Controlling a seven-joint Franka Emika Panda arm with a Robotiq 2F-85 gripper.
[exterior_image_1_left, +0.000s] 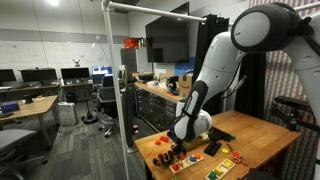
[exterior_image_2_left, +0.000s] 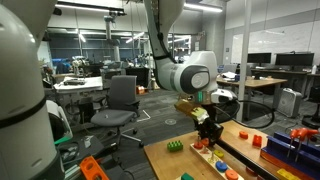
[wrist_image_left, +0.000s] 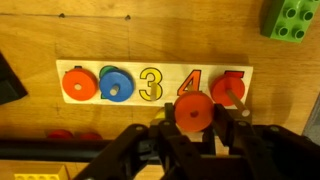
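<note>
In the wrist view, my gripper is shut on an orange-red disc (wrist_image_left: 194, 111), whose face hides most of the fingertips. Below it lies a pale wooden board (wrist_image_left: 178, 75) with the printed numbers 3 and 4 showing. At its left end sit an orange disc (wrist_image_left: 76, 85) and a blue disc (wrist_image_left: 118, 86). A red disc (wrist_image_left: 229, 87) lies at the right end, beside a peg that appears to lean. The held disc overlaps the board's lower edge near the 4. Whether it touches the board cannot be seen.
A green block (wrist_image_left: 290, 18) stands beyond the board's right end. A yellow block (wrist_image_left: 40, 171) and red pieces lie near the lower left, partly behind a dark bar. A black object (wrist_image_left: 8, 82) is at the left edge. Bare wood lies above the board.
</note>
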